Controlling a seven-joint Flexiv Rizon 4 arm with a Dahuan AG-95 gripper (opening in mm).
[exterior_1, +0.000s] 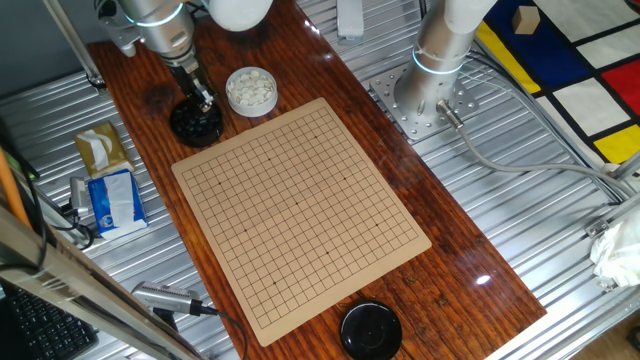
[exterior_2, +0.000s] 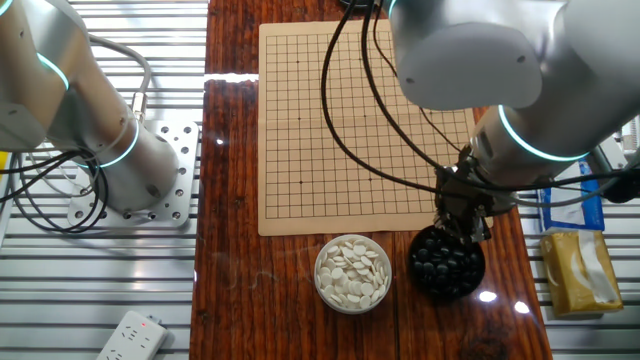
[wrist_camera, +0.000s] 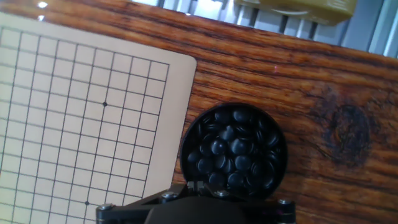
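A black bowl (wrist_camera: 279, 163) of glossy black stones (wrist_camera: 238, 147) stands beside one corner of the bare, gridded board (wrist_camera: 74, 124). My gripper is over the near edge of this bowl in the wrist view, its two fingertips close together. No stone shows between them. From exterior view 1, the gripper (exterior_1: 207, 104) appears right at the bowl, pointing down; its height above the stones is hard to judge. A white bowl (exterior_2: 353, 305) full of white stones stands next to the black one.
A black round dish (exterior_1: 371, 331) lies at the board's opposite end. Tissue packs (exterior_1: 117, 203) rest on the metal slats off the wooden table (exterior_1: 470, 290). My arm's base (exterior_1: 425, 95) stands on a plate at the side. Cables hang across exterior view 2.
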